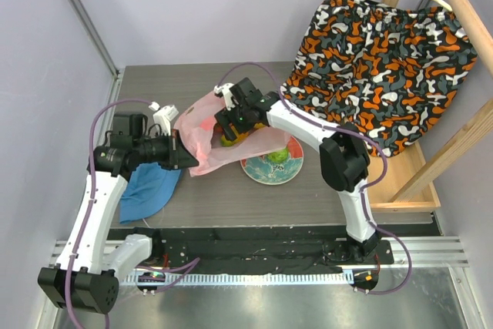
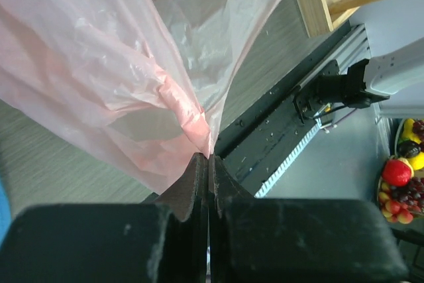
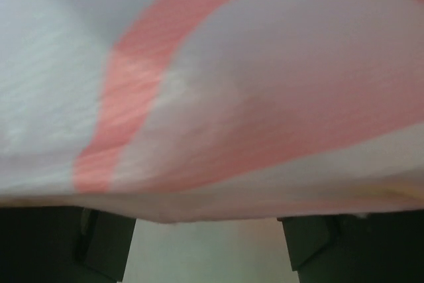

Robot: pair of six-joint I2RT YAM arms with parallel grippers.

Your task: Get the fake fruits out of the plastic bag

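Observation:
On the table the pink plastic bag (image 1: 206, 142) lies with its mouth spread. Part of a yellow-orange fruit (image 1: 236, 139) shows inside; my right gripper covers the other fruits. My left gripper (image 1: 190, 159) is shut on the bag's edge at its left side, and in the left wrist view the pink film (image 2: 197, 128) runs into the fingertips. Over the bag's mouth, my right gripper (image 1: 229, 130) stands part open. Its fingers (image 3: 109, 246) are apart with no fruit visible between them, and bag film (image 3: 265, 84) fills most of the right wrist view.
A patterned plate (image 1: 269, 176) with a green fruit (image 1: 279, 156) sits just right of the bag. Left of it lies a blue cloth (image 1: 146, 190). A wooden rack (image 1: 412, 171) with camouflage fabric (image 1: 377, 67) stands at the right; the table's front is clear.

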